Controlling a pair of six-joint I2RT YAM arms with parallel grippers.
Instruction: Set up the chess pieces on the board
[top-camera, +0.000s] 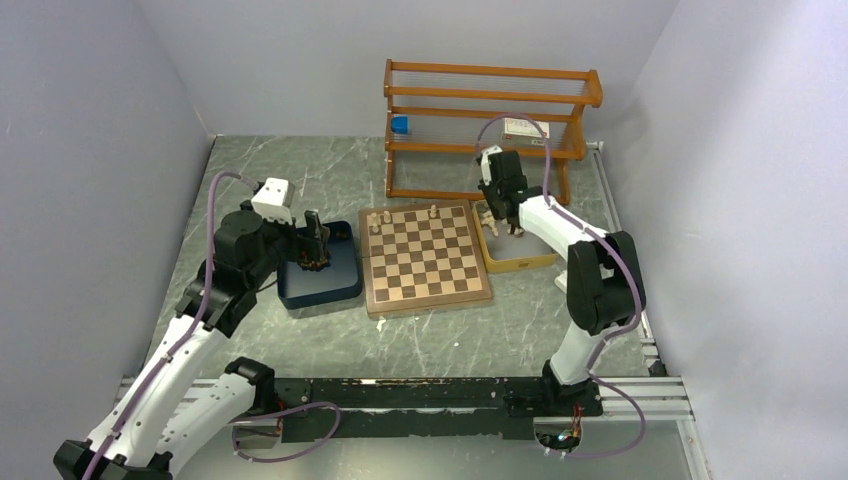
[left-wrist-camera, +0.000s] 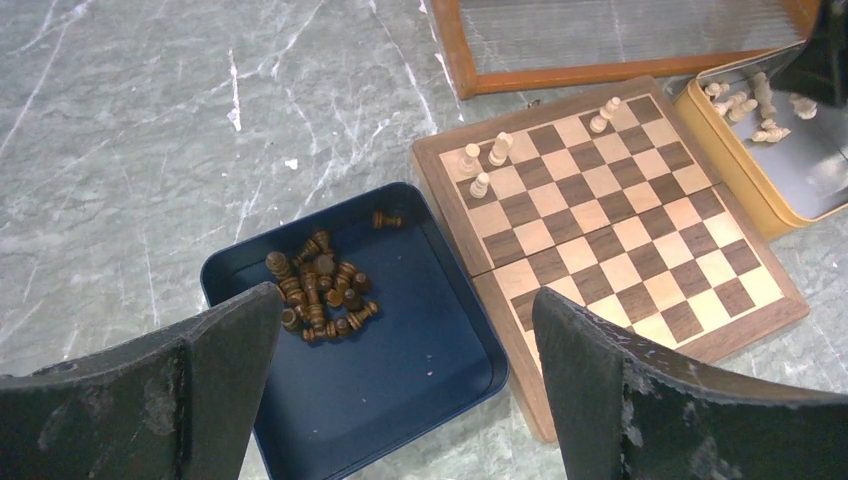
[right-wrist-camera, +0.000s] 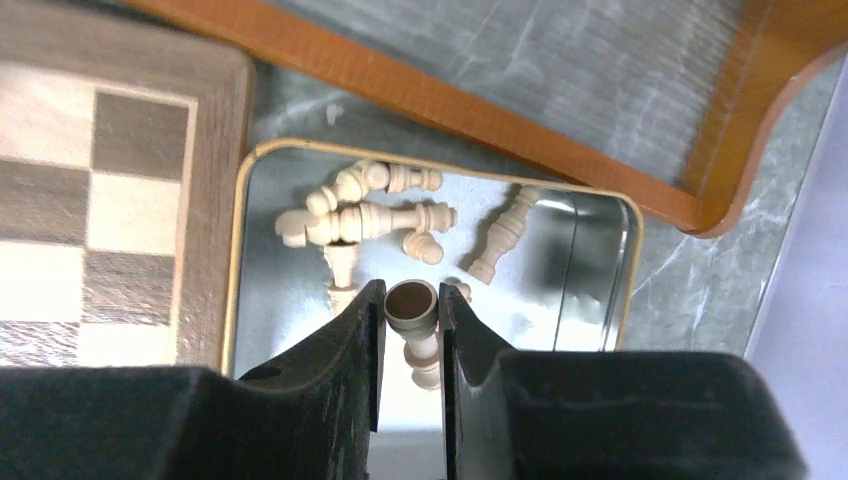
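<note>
In the right wrist view a pale chess piece (right-wrist-camera: 411, 303) is between the fingers of my right gripper, its dark base turned toward the camera; the gripper is shut on it above the yellow-rimmed box (right-wrist-camera: 236, 260). More pale pieces (right-wrist-camera: 375, 222) lie jumbled in that box. Several pale pieces stand on the chessboard (top-camera: 425, 308), three of them grouped at its far-left corner and one pale piece (left-wrist-camera: 604, 114) farther along the back row. My left gripper hangs wide open above the navy tray (left-wrist-camera: 430, 385), where dark pieces (left-wrist-camera: 320, 285) lie in a heap.
Behind the board and box stands a wooden rack (top-camera: 490, 153), its lower bar close to the box's back edge. A blue cup (top-camera: 400, 125) and a white carton (top-camera: 525, 129) are on it. Bare table lies in front of the board.
</note>
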